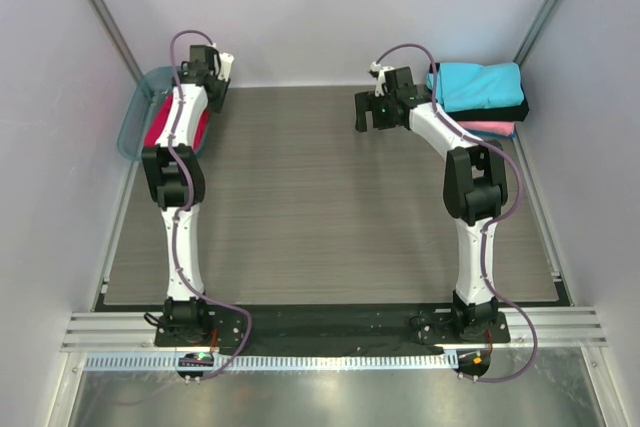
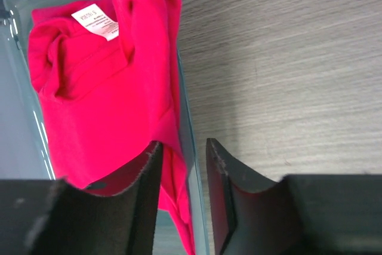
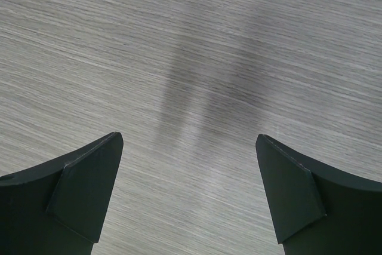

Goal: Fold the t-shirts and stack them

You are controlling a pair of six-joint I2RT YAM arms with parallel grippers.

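Note:
A red t-shirt (image 2: 89, 123) lies in a translucent blue bin (image 1: 134, 117) at the far left, a white label on it and a fold running along the bin's right wall. My left gripper is over that wall, part open, with one finger at the red cloth and the other outside over the table; whether it grips any cloth is unclear. My right gripper (image 1: 369, 109) is open above bare table, left of a pile with a turquoise folded shirt (image 1: 478, 85) on top, black and pink folded items below.
The middle and front of the table (image 1: 310, 207) are clear. Walls stand close behind the bin and the pile, along the table's back and sides.

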